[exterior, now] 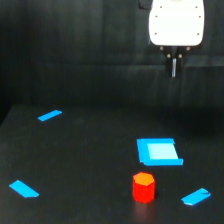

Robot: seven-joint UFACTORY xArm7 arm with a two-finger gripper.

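Note:
A red six-sided block (143, 187) stands upright on the dark table, right of centre and towards the front. Behind it lies a white square (162, 151) bordered by blue tape (153, 144). High above the table, at the upper right, hangs my gripper (174, 68) beneath its white housing (176, 22). Its dark fingers point down, well clear of the block and the square, and appear narrow and close together. They are too small here to tell whether they are open or shut. No object shows below them.
Strips of blue tape mark the table at the back left (50, 115), front left (24, 189) and front right (196, 197). Black cloth (80, 60) hangs behind. The table's middle and left are bare between the strips.

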